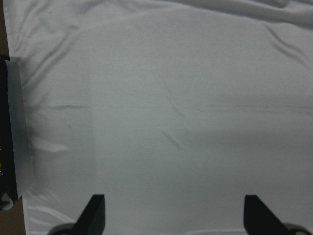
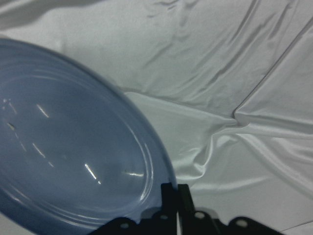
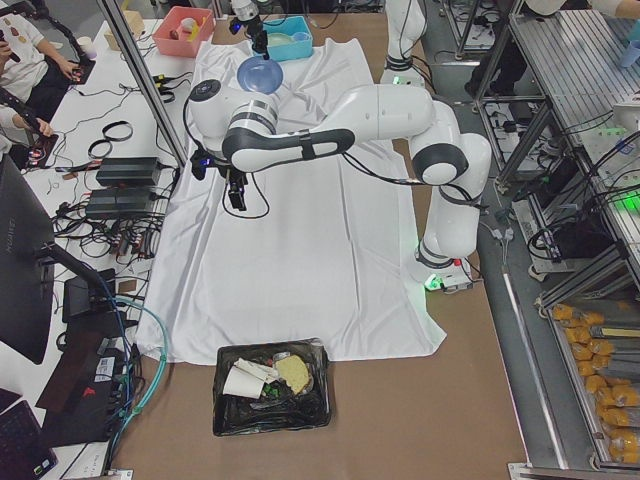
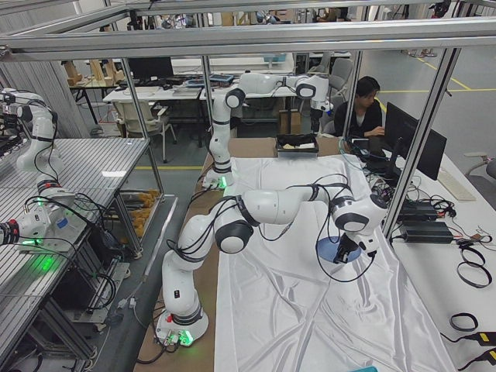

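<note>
A blue plate (image 3: 260,75) (image 4: 329,249) (image 2: 73,137) is at the far part of the white cloth in the camera left view. My right gripper is shut on its rim, its fingertips at the plate's edge in the right wrist view. My left gripper (image 3: 236,195) stands open above bare cloth, nothing between its fingers.
A black-lined tray (image 3: 270,410) (image 4: 296,149) with cups and scraps sits beyond one end of the cloth. At the other end are a red bin (image 3: 185,30) and a cyan bin (image 3: 292,48). The middle of the cloth is clear.
</note>
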